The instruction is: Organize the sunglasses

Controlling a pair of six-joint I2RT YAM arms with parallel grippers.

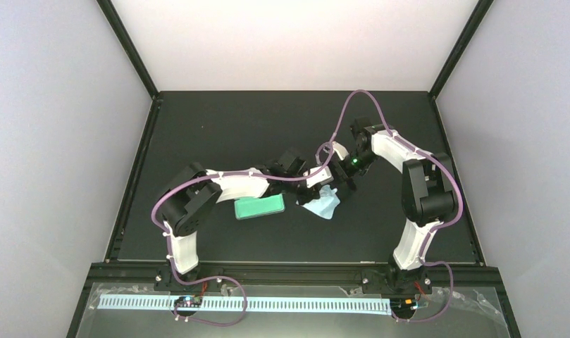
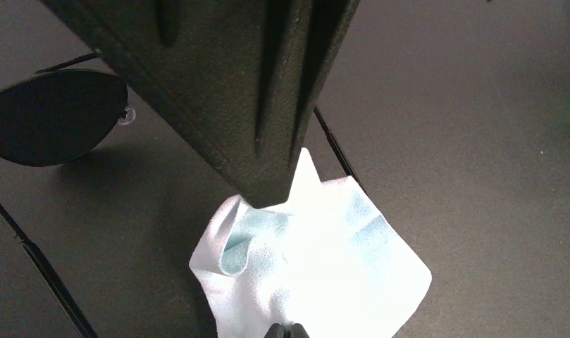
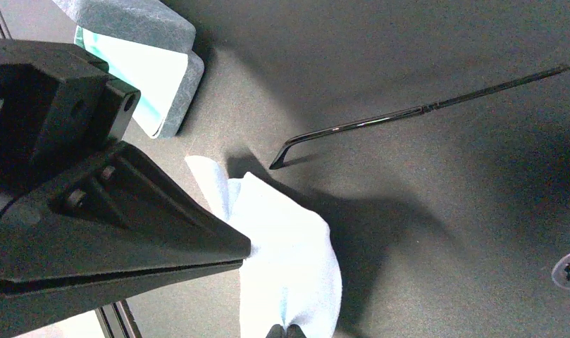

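Note:
A pale cleaning cloth (image 1: 323, 205) (image 2: 345, 260) (image 3: 285, 267) is held up off the dark table between my grippers' tips. In the left wrist view, the sunglasses show as a dark lens (image 2: 56, 116) and thin temples beside and behind the cloth; in the right wrist view, a temple (image 3: 366, 121) lies apart from the cloth. My left gripper is shut at the cloth, as is my right gripper; whether either pinches any fabric is unclear. In the top view the arms hide the sunglasses.
A green case (image 1: 258, 206) lies left of the cloth, partly under my left arm. A grey and mint object (image 3: 176, 98) shows in the right wrist view. The table's back (image 1: 232, 120) is clear; both arms crowd the middle.

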